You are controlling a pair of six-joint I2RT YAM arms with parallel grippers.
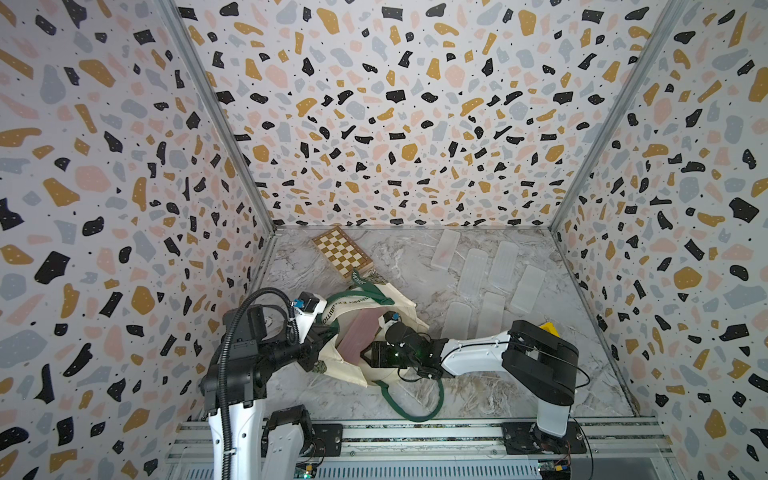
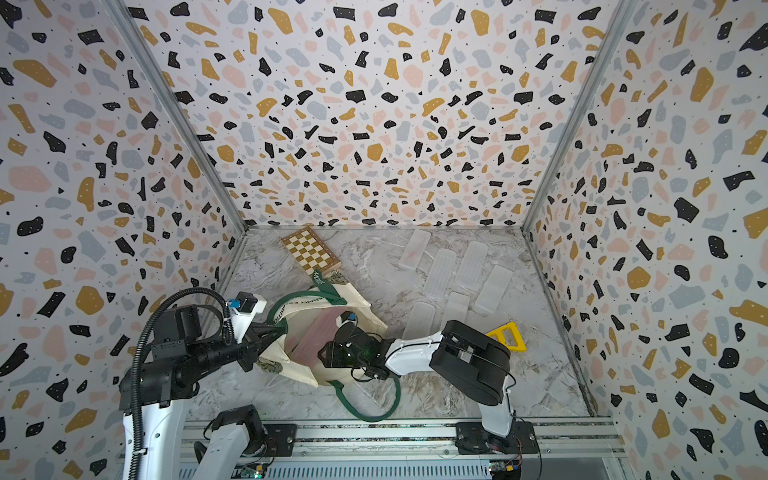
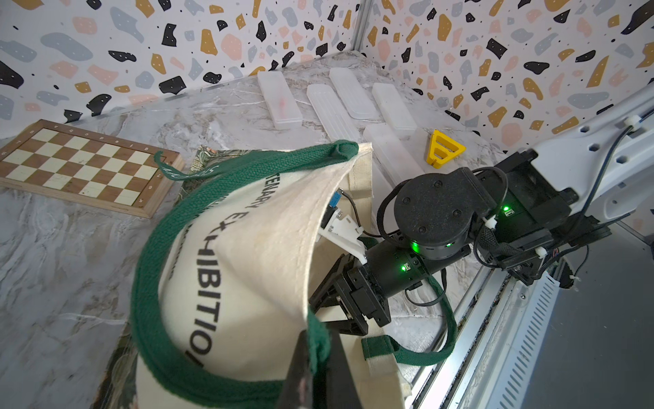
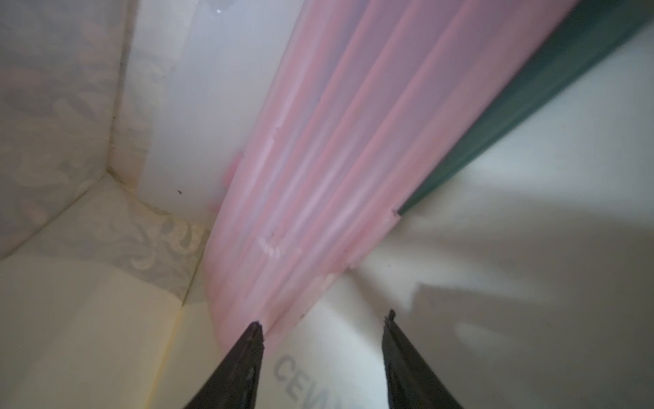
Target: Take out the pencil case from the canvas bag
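Observation:
The cream canvas bag (image 3: 238,266) with green handles lies open at the front left of the table. Inside is a pink ribbed pencil case (image 4: 340,156), lying diagonally. My left gripper is shut at the bag's rim, on green webbing and canvas by the look of the left wrist view. My right gripper is inside the bag beside the pencil case, part open, its fingertips apart with nothing held between them.
A chessboard (image 1: 342,249) lies behind the bag. Several translucent cases (image 1: 504,265) lie to the right, with a yellow object (image 2: 507,336) near the right arm. Bare table shows between chessboard and cases.

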